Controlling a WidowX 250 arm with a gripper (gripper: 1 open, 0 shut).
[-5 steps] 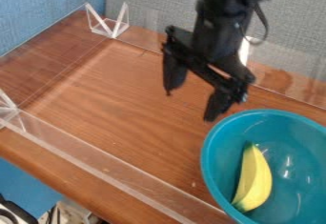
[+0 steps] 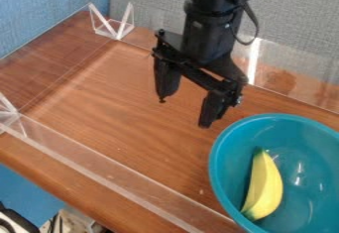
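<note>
My black gripper point(image 2: 188, 99) hangs open over the wooden table, its two fingers apart with nothing visible between them. Below it and to the right, a teal bowl point(image 2: 307, 160) sits at the table's right front, cut off by the frame's edge. A yellow banana point(image 2: 265, 185) lies inside the bowl, toward its left side.
The wooden table point(image 2: 113, 108) is bare across its middle and left. Clear plastic corner brackets point(image 2: 113, 24) stand at the back and at the left edge. A clear strip runs along the front, and walls border the back and left.
My gripper has moved left by a small amount over the last second, away from the bowl. The bowl and banana have stayed where they were.
</note>
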